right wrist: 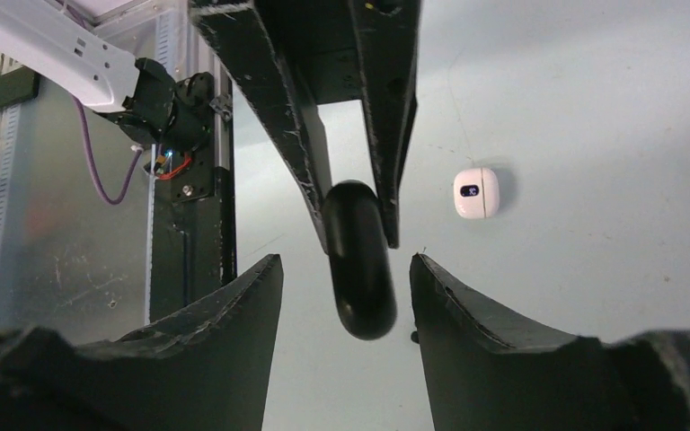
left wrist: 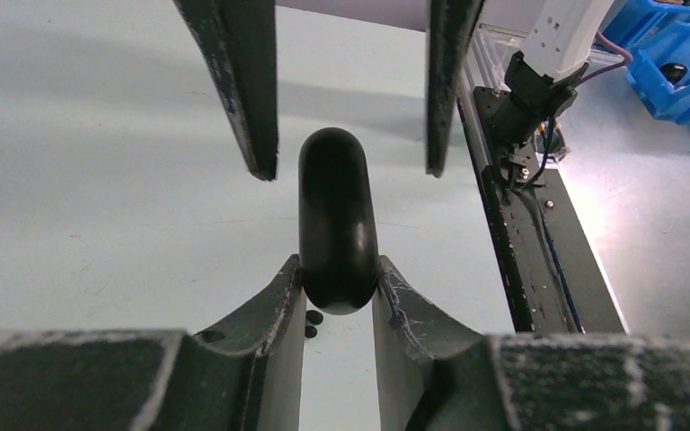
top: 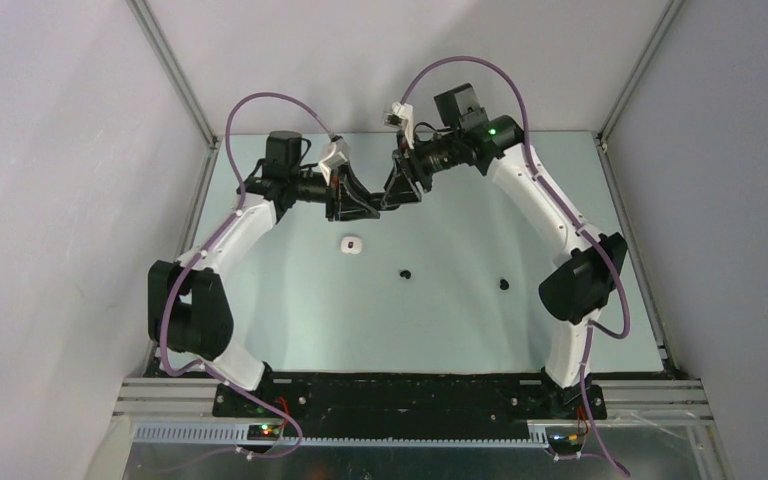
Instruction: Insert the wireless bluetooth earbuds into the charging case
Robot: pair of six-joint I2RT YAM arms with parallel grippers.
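My left gripper is shut on the glossy black oblong charging case, holding it upright in its own wrist view. My right gripper is open around that case, its fingertips apart on either side in the right wrist view. Two small dark pieces, apparently earbuds, lie on the table: one near the middle, one to the right. Their detail is too small to tell in the top view.
A small white box lies on the pale table below the left gripper. The front half of the table is mostly clear.
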